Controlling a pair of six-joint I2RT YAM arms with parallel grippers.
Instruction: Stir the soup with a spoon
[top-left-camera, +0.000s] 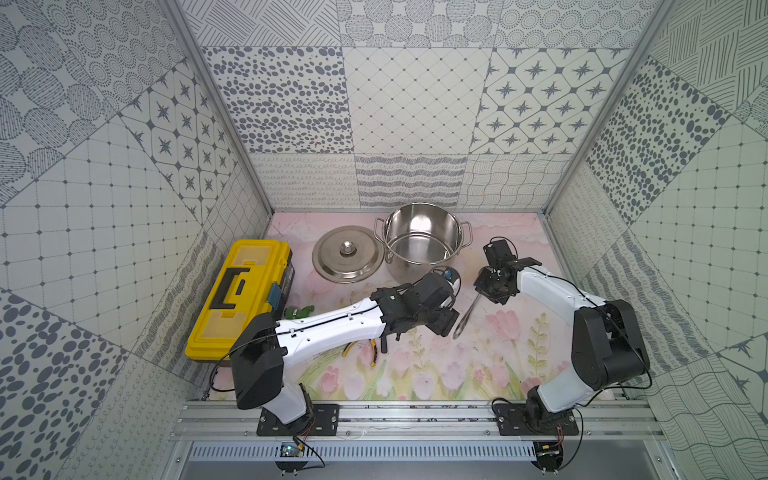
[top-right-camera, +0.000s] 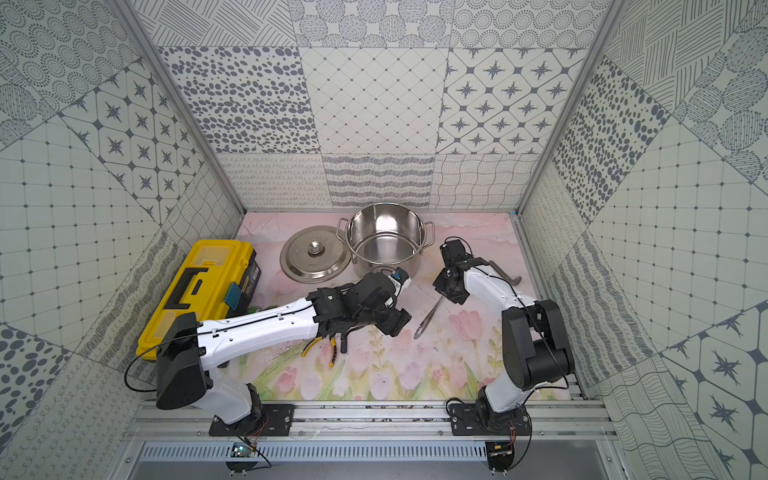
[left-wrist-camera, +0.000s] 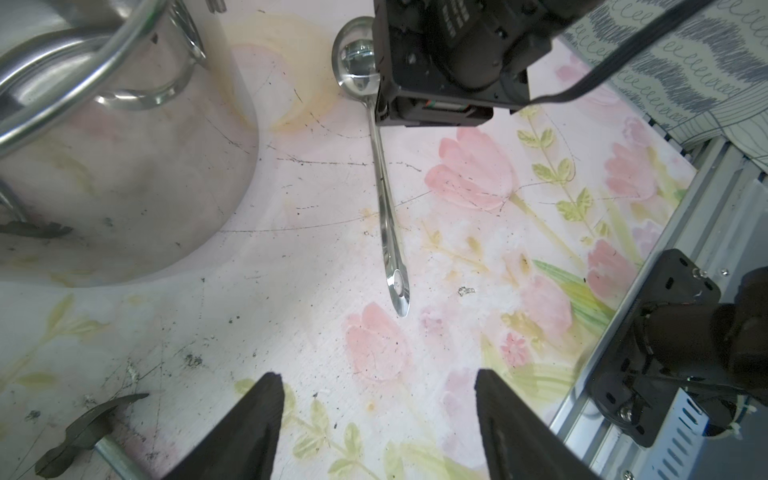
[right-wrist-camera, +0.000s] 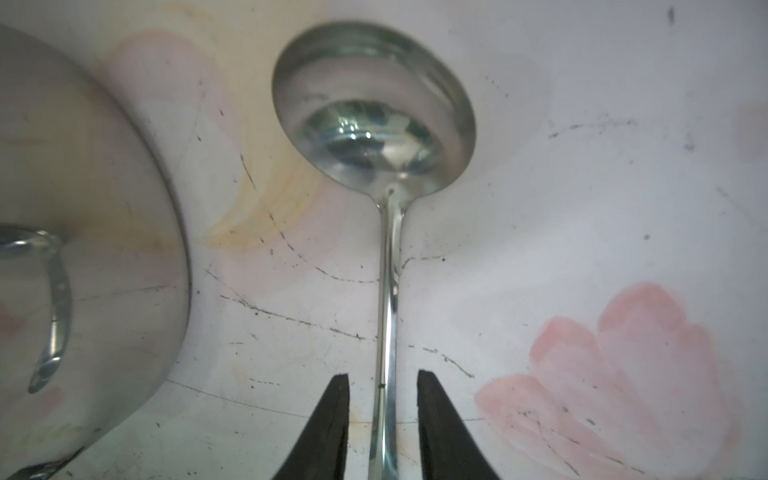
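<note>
The steel ladle (left-wrist-camera: 381, 176) lies on the flowered table with its bowl (right-wrist-camera: 372, 112) at the far end. In the left wrist view its handle end (left-wrist-camera: 397, 288) points toward my left gripper, whose fingers are part open with nothing between them. My right gripper is open over the ladle, one finger on either side of the handle (right-wrist-camera: 387, 320) as seen from its wrist; whether they touch it I cannot tell. The steel pot (top-left-camera: 422, 232) stands uncovered just left of the ladle, and the visible part of its inside looks empty.
The pot lid (top-left-camera: 348, 252) lies left of the pot. A yellow toolbox (top-left-camera: 244, 292) is at far left. Yellow-handled pliers (top-right-camera: 321, 348) and a hammer (left-wrist-camera: 88, 436) lie near my left arm. The table's front middle is clear.
</note>
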